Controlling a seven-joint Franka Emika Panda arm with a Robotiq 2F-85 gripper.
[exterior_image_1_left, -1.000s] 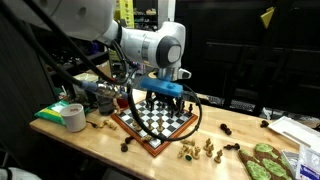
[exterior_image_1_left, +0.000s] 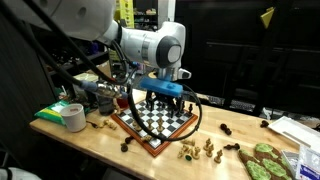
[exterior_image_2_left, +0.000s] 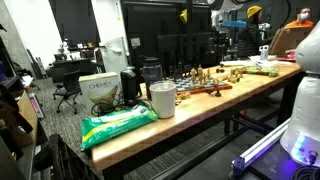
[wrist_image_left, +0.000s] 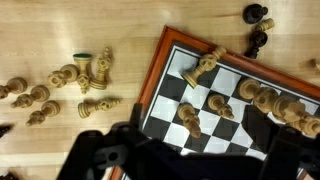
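In the wrist view, the fingers (wrist_image_left: 122, 148) of my gripper stand wide apart at the lower edge. The gripper is open and holds nothing. Framed between and above them is part of a black-and-white chessboard (wrist_image_left: 158, 128) with a brown rim. A tan chess piece (wrist_image_left: 189, 120) lies on its squares, with another small tan piece (wrist_image_left: 220, 106) to its right. One more tan piece (wrist_image_left: 205, 66) is near the board's upper edge. Exterior view 1 shows the arm's blue-banded wrist (exterior_image_1_left: 162, 87) over the far part of the chessboard (exterior_image_1_left: 165, 120).
Several tan pieces (wrist_image_left: 98, 106) lie left of the board, and dark pieces (wrist_image_left: 256, 43) beyond its rim. A white mug (exterior_image_1_left: 73, 118) stands left, a green package (exterior_image_2_left: 118, 124) beside it. A green-brown tray (exterior_image_1_left: 262, 165) sits at right. Bare wood shows at the front.
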